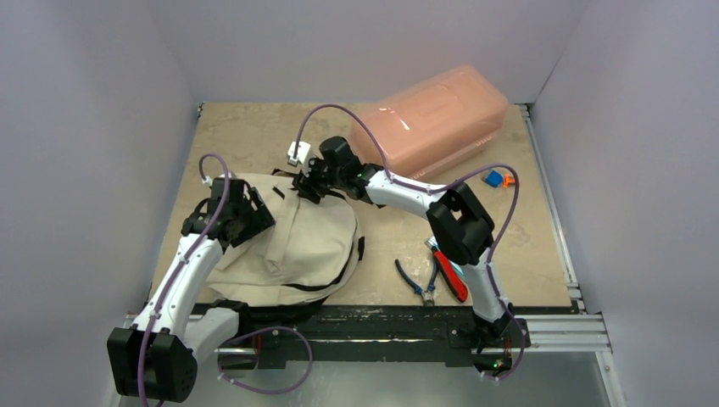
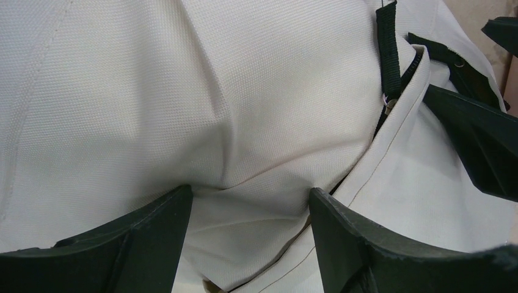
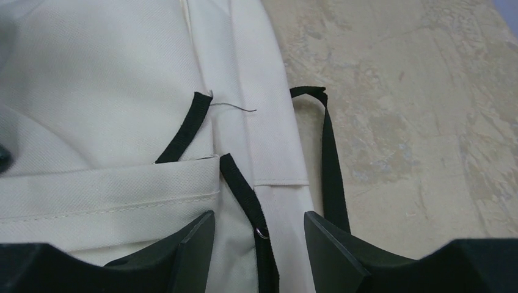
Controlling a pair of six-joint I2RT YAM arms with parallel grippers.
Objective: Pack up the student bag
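A cream fabric bag (image 1: pixel 318 242) with black straps and a zipper lies on the left part of the table. Over its left side is my left gripper (image 1: pixel 264 222); in the left wrist view its fingers (image 2: pixel 160 221) stand apart above the wrinkled fabric, part open. My right gripper (image 1: pixel 307 193) is at the bag's upper edge. Its fingers (image 3: pixel 198 244) are wide apart in the right wrist view, with a black zipper tape (image 3: pixel 245 198) and cream cloth visible beyond them. Nothing is gripped by the right one.
At the back right lies a pink translucent box (image 1: pixel 441 114). Blue-handled pliers (image 1: pixel 415 284) and a red-handled tool (image 1: pixel 451 278) are at the front, near the right arm. Small blue (image 1: pixel 493 178) and orange pieces (image 1: pixel 508 180) sit at the right.
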